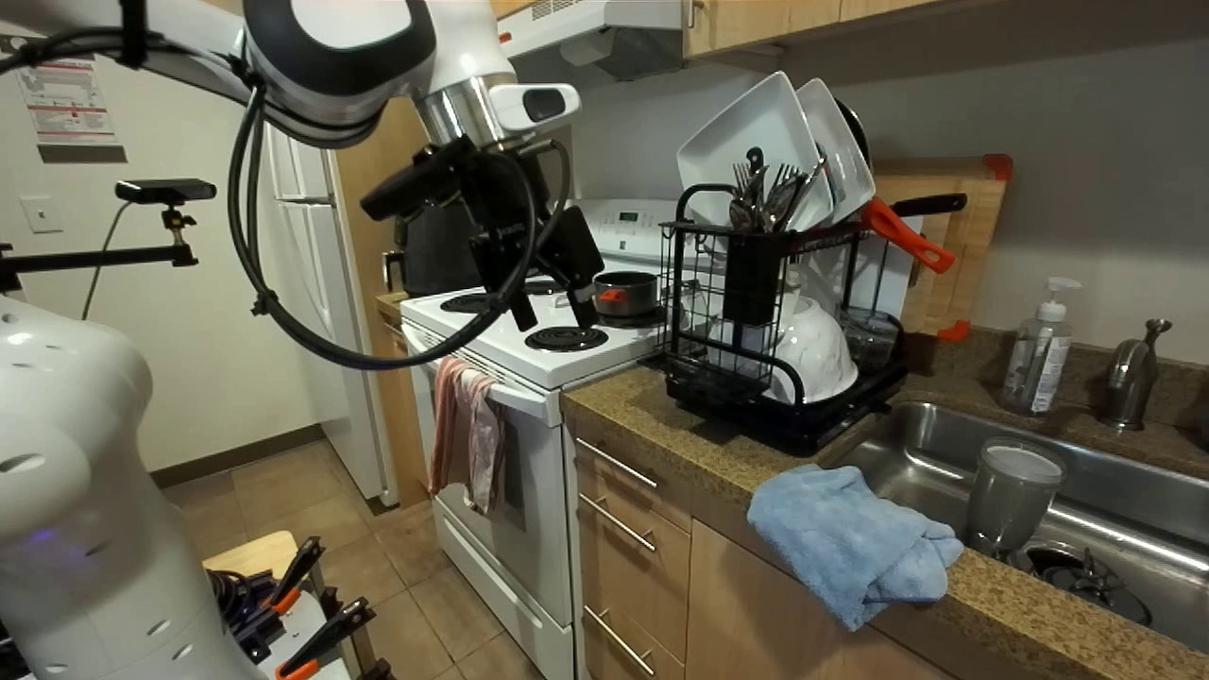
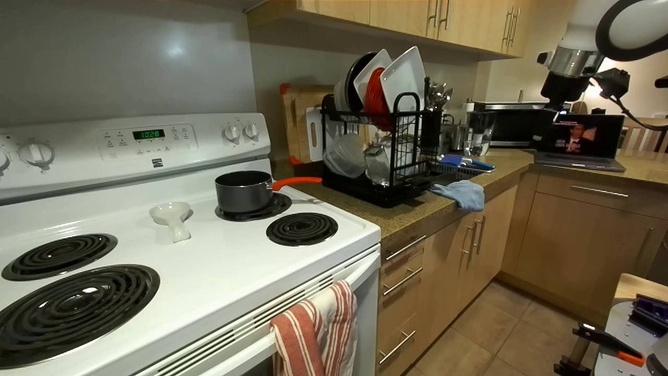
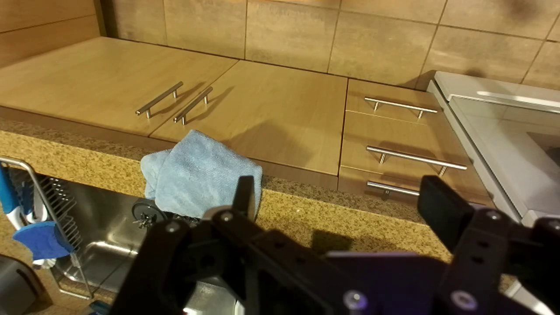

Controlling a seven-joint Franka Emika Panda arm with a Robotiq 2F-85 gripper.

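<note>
My gripper hangs high in front of the counter and stove, its fingers spread and empty. In the wrist view the gripper shows a wide gap between its two black fingers, with only counter and cabinet fronts behind it. A crumpled blue cloth drapes over the counter edge by the sink, well below the gripper. The same blue cloth hangs partly down the cabinet front in exterior view 1. On the stove's back burner sits a dark pot with a red handle.
A black dish rack stands loaded with plates, bowls and cutlery beside the sink. A striped towel hangs on the oven handle. A white spoon rest lies on the stove. The counter's front strip is bare except for the blue cloth.
</note>
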